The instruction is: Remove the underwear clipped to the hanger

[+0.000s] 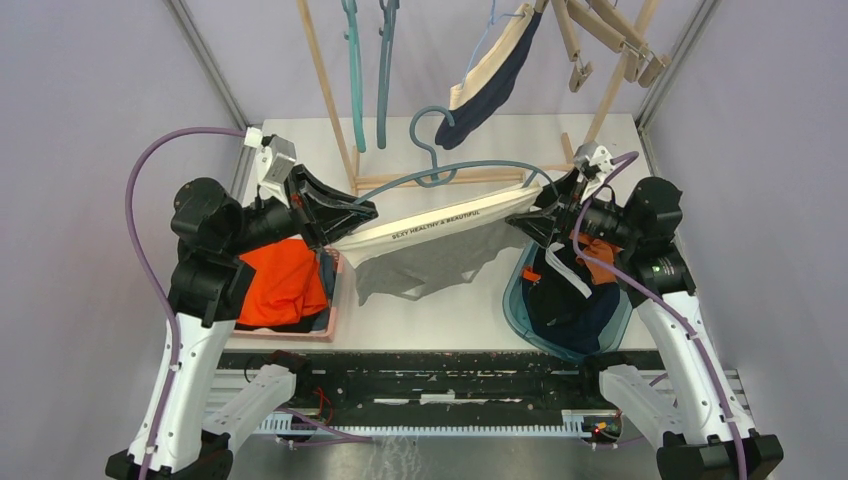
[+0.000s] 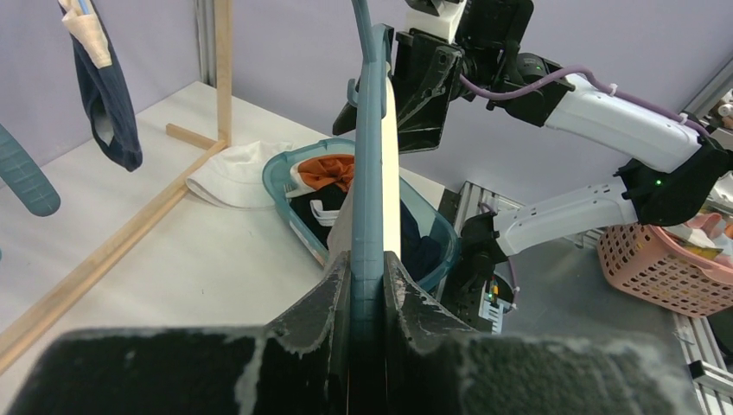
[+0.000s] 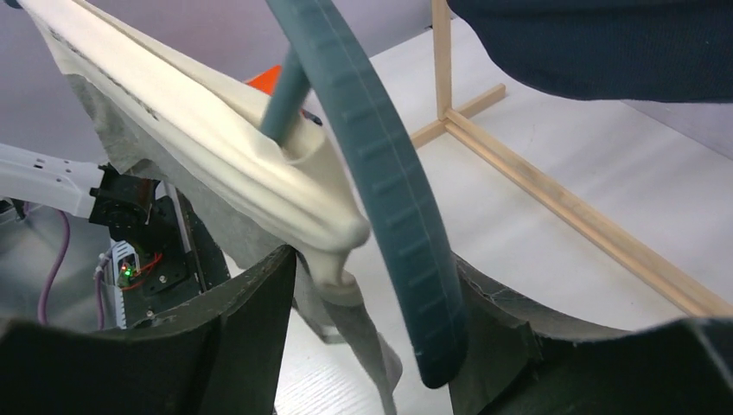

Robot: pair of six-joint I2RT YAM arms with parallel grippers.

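Observation:
Grey underwear with a cream lettered waistband is stretched along a blue-green hanger. My left gripper is shut on the hanger's left end; in the left wrist view the hanger bar stands squarely between the fingertips. The right gripper is at the other end, fingers apart. In the right wrist view, the hanger's tip and the bunched waistband corner both lie between the spread fingers. Whether either finger touches the cloth, I cannot tell.
A pink basket with orange and dark clothes sits at left. The blue-green tub under my right gripper holds dark clothes. Behind, navy underwear, empty hangers and wooden clip hangers hang by the wooden rack.

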